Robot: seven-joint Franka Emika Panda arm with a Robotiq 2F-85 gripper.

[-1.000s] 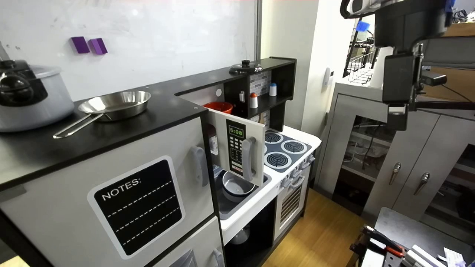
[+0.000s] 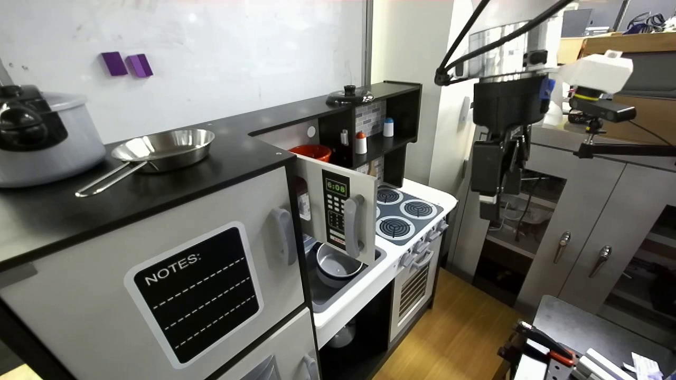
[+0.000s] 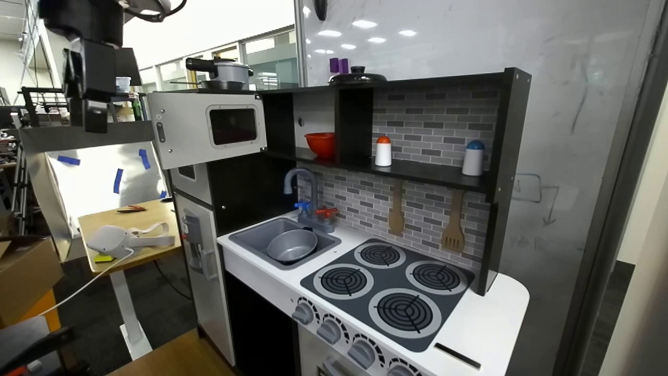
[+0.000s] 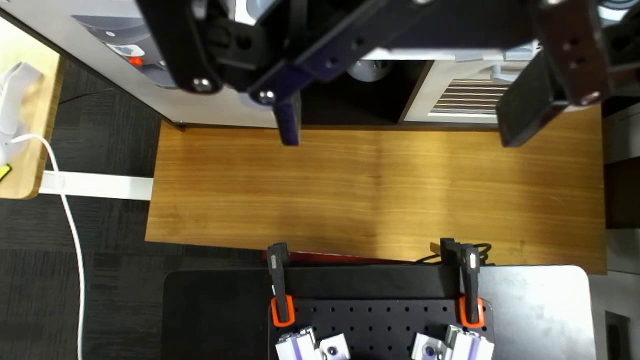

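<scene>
In the wrist view my gripper is open, its two fingers wide apart with only the wooden floor below them. It hangs in the air to the right of the toy kitchen in exterior view 1, clear of every surface. The microwave door (image 2: 339, 206) stands swung outward over the sink (image 2: 326, 294). A grey pot (image 3: 292, 245) rests in the sink. On the shelf sit a red bowl (image 3: 321, 144), an orange-topped shaker (image 3: 383, 152) and a blue-topped shaker (image 3: 474, 159).
A steel pan (image 2: 166, 151) and a pressure cooker (image 2: 47, 136) stand on the top counter; a dark lid (image 2: 349, 95) lies on the upper shelf. The stove burners (image 3: 382, 288) are bare. Open floor (image 4: 360, 186) lies before the kitchen.
In exterior view 1 my gripper has moved left and lower, closer to the toy kitchen. The door, pot and other kitchen items look unmoved.
</scene>
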